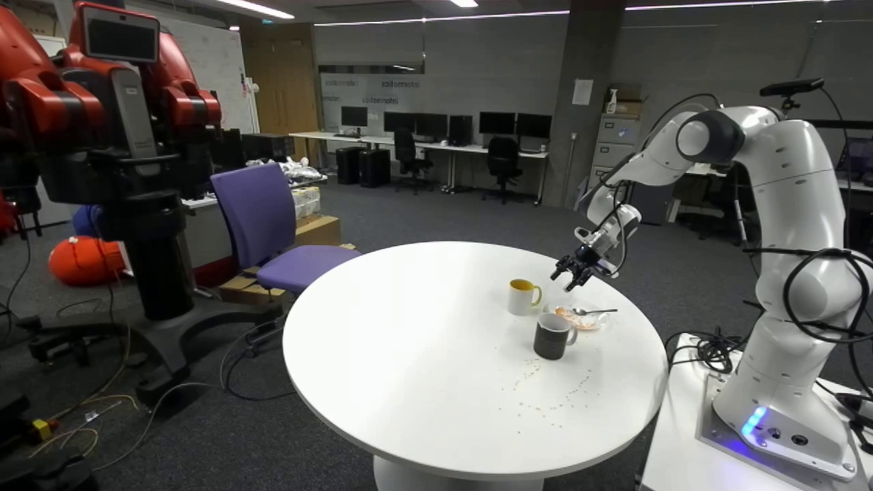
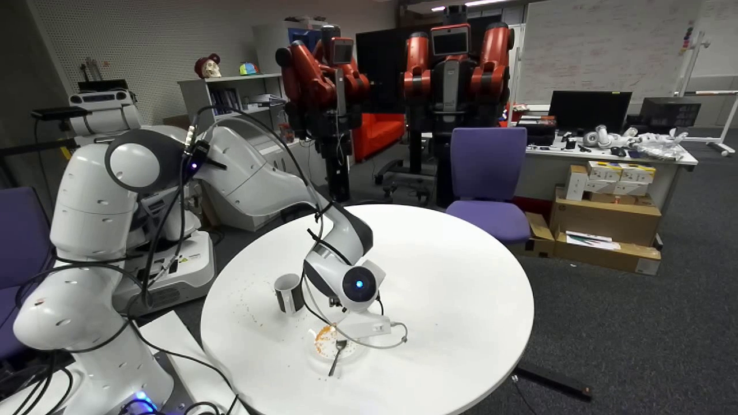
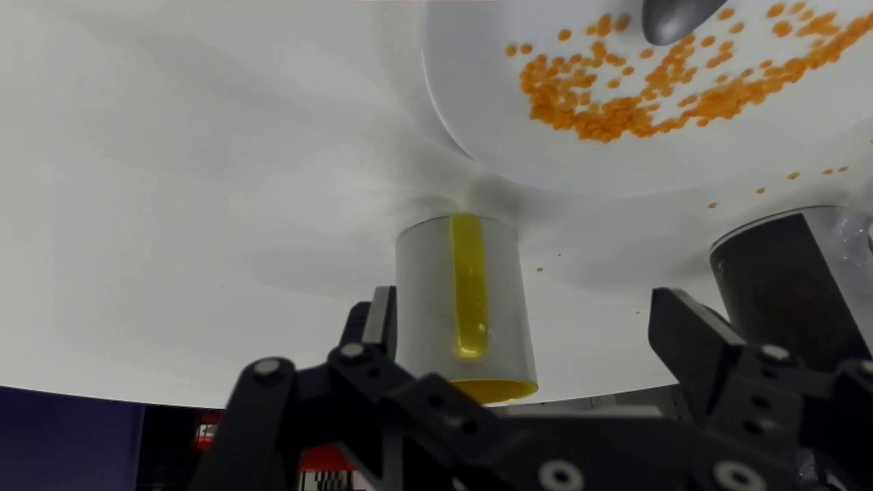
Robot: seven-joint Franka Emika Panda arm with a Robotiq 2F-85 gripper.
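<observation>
My gripper is open, its two black fingers spread wide with nothing held. In the wrist view the white mug (image 3: 425, 303) with a yellow handle and yellow inside appears in the gap between the fingers, nearer the left one. Exterior view 1 shows this mug (image 1: 520, 299) upright on the table, with the gripper (image 1: 569, 275) above and to its right, apart from it. A dark mug (image 1: 552, 337) with a pale inside stands nearer the camera. Beside the mugs lies a clear plate (image 3: 491, 139) holding orange grains (image 3: 605, 123) and a spoon (image 3: 675, 16).
Small grains (image 1: 560, 406) are scattered on the round white table (image 1: 409, 352) near the dark mug. The table's left half is bare. A purple chair (image 1: 262, 213) stands beyond its edge. The arm's base sits on a side table to the right.
</observation>
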